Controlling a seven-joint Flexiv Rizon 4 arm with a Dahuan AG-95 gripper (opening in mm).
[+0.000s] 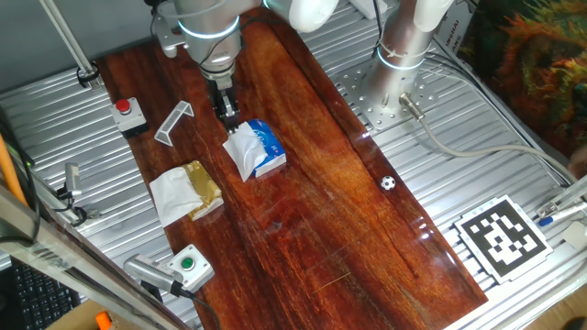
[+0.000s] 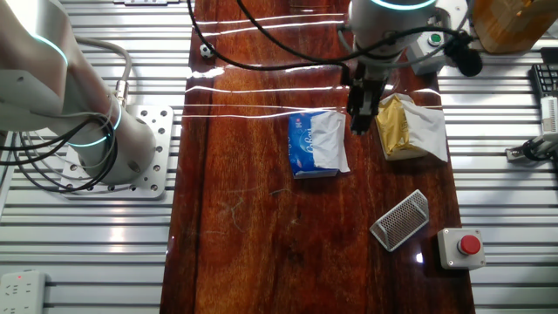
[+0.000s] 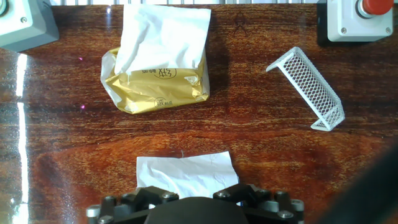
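A blue tissue pack (image 1: 266, 144) with white tissue (image 1: 243, 151) sticking out lies on the wooden table. My gripper (image 1: 230, 125) points down right by the tissue's end; exterior view 2 (image 2: 359, 122) shows it between this pack and a gold one. Whether it touches the tissue cannot be told. In the wrist view the white tissue (image 3: 186, 173) lies just ahead of the gripper's dark parts, which hide most of the blue pack. The gold tissue pack (image 3: 158, 90), also topped with white tissue, rests farther off. The fingertips are too unclear to show whether they are apart.
A white mesh bracket (image 3: 311, 87) lies near the red-button box (image 1: 128, 117). A green-button box (image 1: 190, 266) stands at the table edge. A small football (image 1: 388, 183) sits at the opposite edge. Much of the wooden table (image 1: 339, 247) is bare.
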